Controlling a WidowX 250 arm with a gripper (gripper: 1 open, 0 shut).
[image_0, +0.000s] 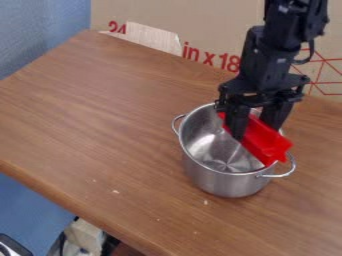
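My black gripper (257, 113) reaches down from the top right and is shut on a red block (266, 145). The block is held tilted over and partly inside a steel pot (221, 177) with wire handles on either side. The pot stands on the wooden table (107, 120) at right of centre. The gripper's fingers hide part of the block's upper end and the pot's back rim.
A cardboard panel (201, 25) with red print and a white piece rises behind the table's back edge. The left and front of the table are clear, with blue surroundings past its left edge.
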